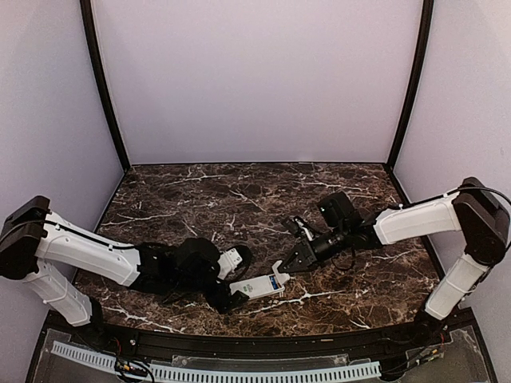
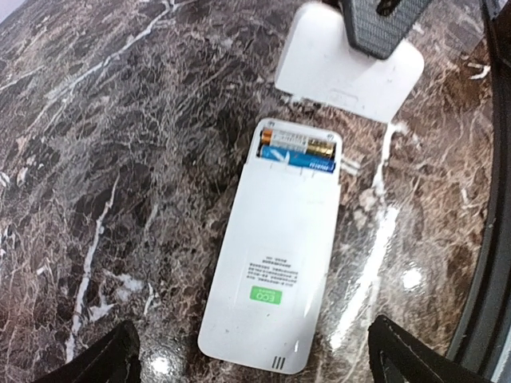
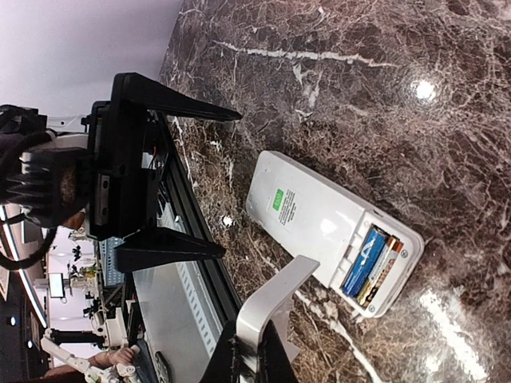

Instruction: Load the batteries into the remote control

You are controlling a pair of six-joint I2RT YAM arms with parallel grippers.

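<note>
The white remote (image 2: 267, 263) lies back-up on the marble, its compartment open at one end with two batteries inside, a blue one (image 3: 362, 259) and an orange-silver one (image 3: 382, 274). My right gripper is shut on the white battery cover (image 3: 271, 299), held just beyond that open end of the remote. My left gripper is open over the other end of the remote, its fingers apart on either side with nothing between; in the right wrist view it (image 3: 231, 182) stands beside the remote.
The marble tabletop (image 1: 184, 199) is clear behind and around the remote. The front edge of the table, with a metal rail (image 1: 263, 372) beyond it, is close. Walls enclose the back and sides.
</note>
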